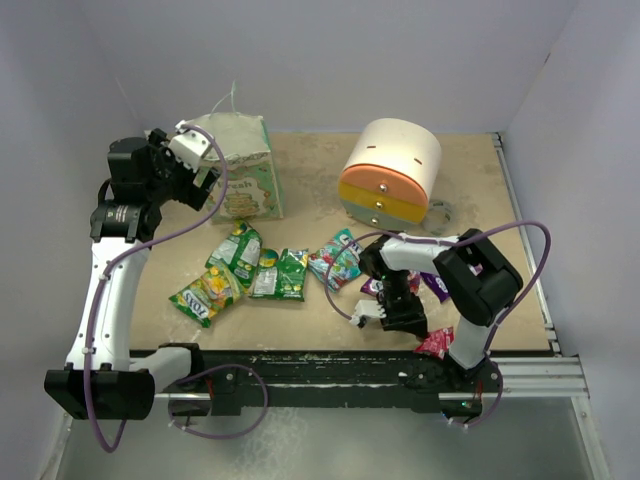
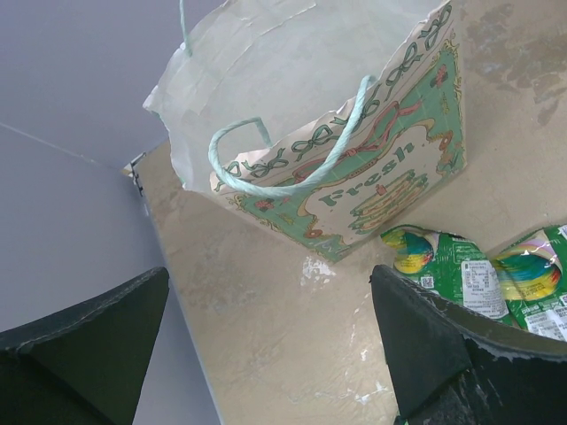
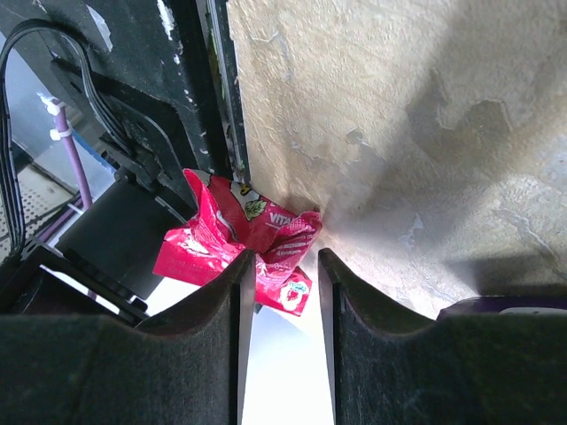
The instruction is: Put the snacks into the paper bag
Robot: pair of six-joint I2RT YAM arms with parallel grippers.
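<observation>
The paper bag (image 1: 250, 190) stands upright at the back left. In the left wrist view its open mouth and cord handle lie ahead of my left gripper, which is wide open and empty. A crumpled red packet (image 1: 437, 343) lies at the front right edge, beside my right gripper (image 1: 422, 332). The right wrist view shows that red packet (image 3: 266, 232) behind and partly between the fingertips of my right gripper; the fingers stand part open, with a gap beside the packet. Green packets (image 1: 238, 252), a yellow-green packet (image 1: 205, 294) and a teal packet (image 1: 337, 260) lie flat.
A round-topped drawer box (image 1: 392, 170) stands at the back right. Purple packets (image 1: 436, 286) lie partly hidden under the right arm. The table's front edge borders a dark beam (image 1: 300, 375). Bare tabletop shows between bag and box.
</observation>
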